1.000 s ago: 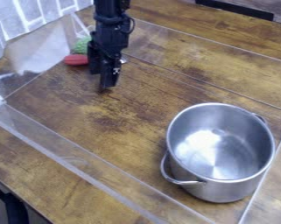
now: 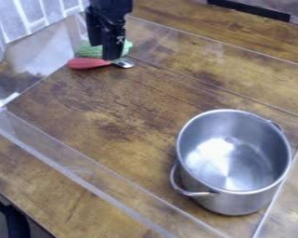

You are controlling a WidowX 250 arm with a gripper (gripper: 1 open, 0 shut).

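My black gripper [image 2: 107, 48] hangs at the top left, open, just over a green mesh-like item [image 2: 126, 48] and a red-handled utensil [image 2: 89, 63] with a metal end. Whether it touches either one is hard to tell. A steel pot [image 2: 232, 163] with side handles stands at the lower right.
The wooden floor of the work area [image 2: 126, 116] is clear in the middle. Clear plastic edging runs along its sides. A white patterned cloth [image 2: 12, 33] is at the top left.
My gripper has moved up and toward the back left, uncovering more of the red-handled utensil. The pot has not moved.
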